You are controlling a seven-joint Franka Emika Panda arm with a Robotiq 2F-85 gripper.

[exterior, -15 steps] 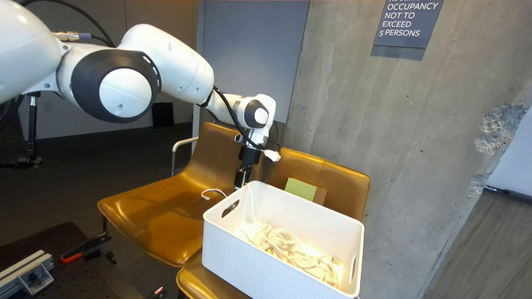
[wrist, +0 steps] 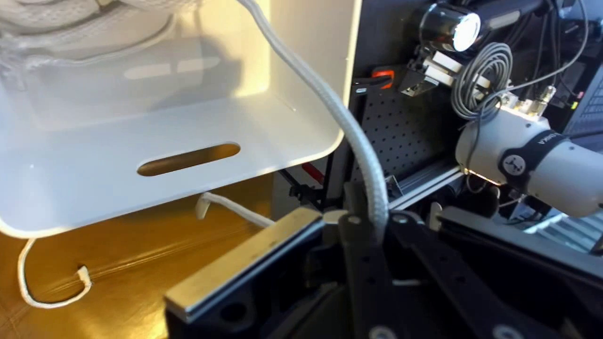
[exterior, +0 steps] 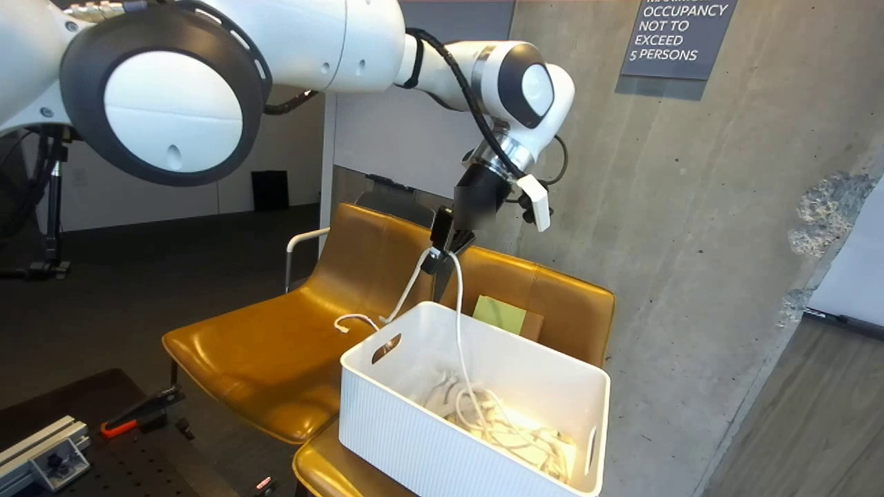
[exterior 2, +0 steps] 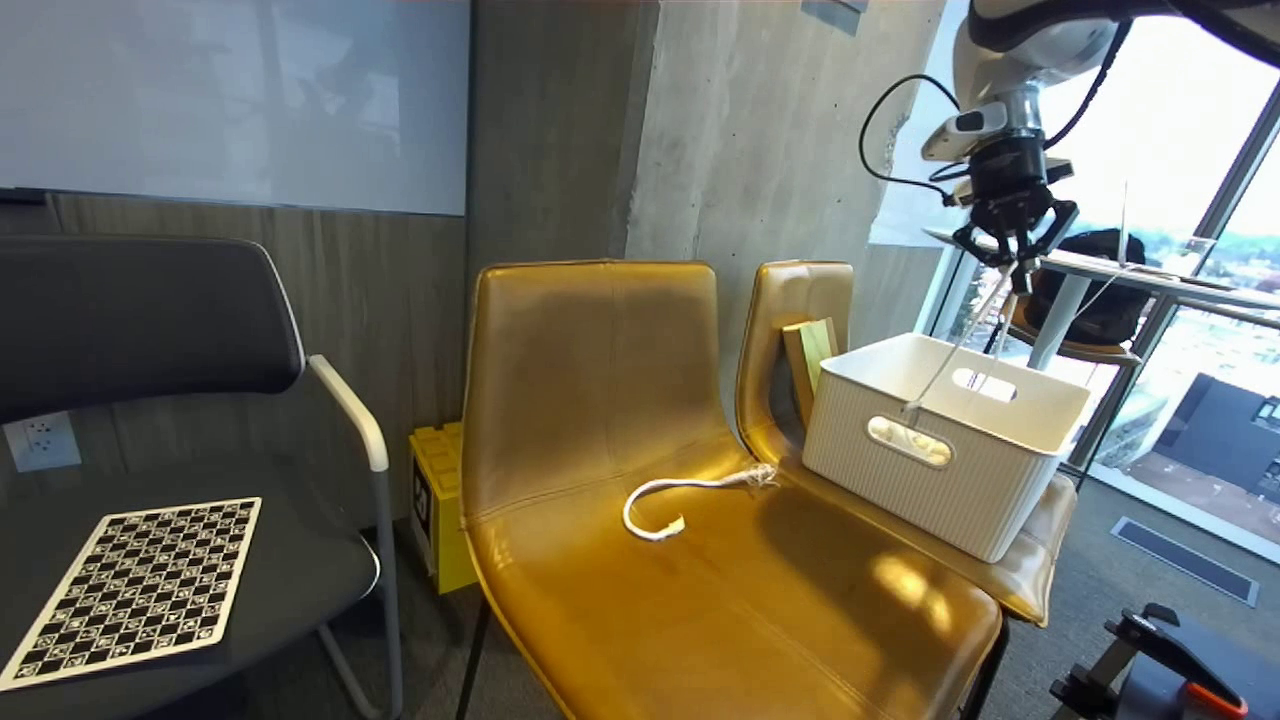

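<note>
High over the far end of a white ribbed bin (exterior: 464, 447) is my gripper (exterior: 436, 258), shut on a white rope (exterior: 460, 319). One length of the rope drops into the bin; the other hangs outside its near-handle end, over the chair. In the wrist view the rope (wrist: 362, 149) runs up to the dark fingers (wrist: 362, 254). More pale ropes (exterior: 505, 435) lie tangled on the bin's floor. A separate short white rope (exterior 2: 672, 486) with a frayed end rests curved on the tan chair seat (exterior 2: 708, 600).
The bin stands on a second tan chair, against whose back leans a green and brown block (exterior: 501, 315). A concrete wall (exterior: 704, 248) rises behind. To the left is a dark chair holding a checkered board (exterior 2: 138, 588).
My gripper has risen and moved right, from low beside the bin's end to well above it, drawing the rope up. The bin has shifted very slightly right.
</note>
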